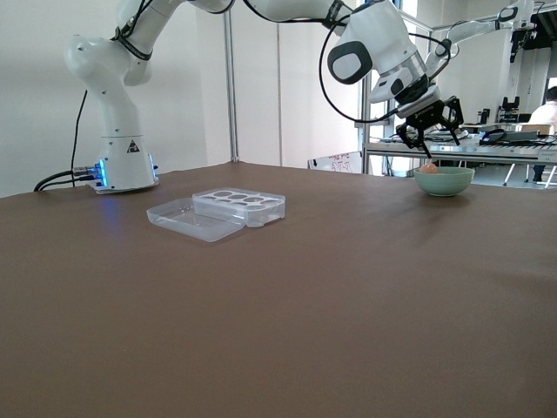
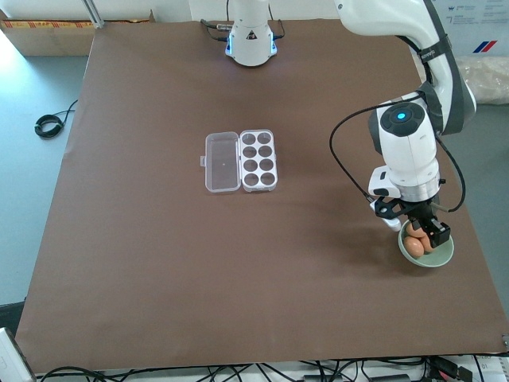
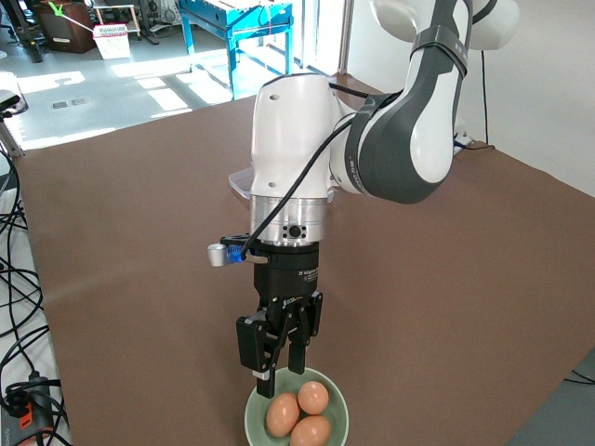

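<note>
A pale green bowl (image 2: 425, 259) sits at the right of the table with brown eggs (image 2: 413, 247) in it; three show in the right view (image 3: 311, 398). My gripper (image 3: 281, 360) hangs pointing down just above the bowl's rim, its black fingers apart, with no egg seen between them; in the top view it (image 1: 428, 144) is over the bowl (image 1: 444, 183). A clear plastic egg carton (image 2: 258, 159) lies at the table's middle, its lid (image 2: 222, 162) open to the left, its holes empty.
My white arm base (image 2: 250, 44) stands at the back of the table (image 2: 199, 278). Cables run along the near edge. The table between bowl and carton is clear.
</note>
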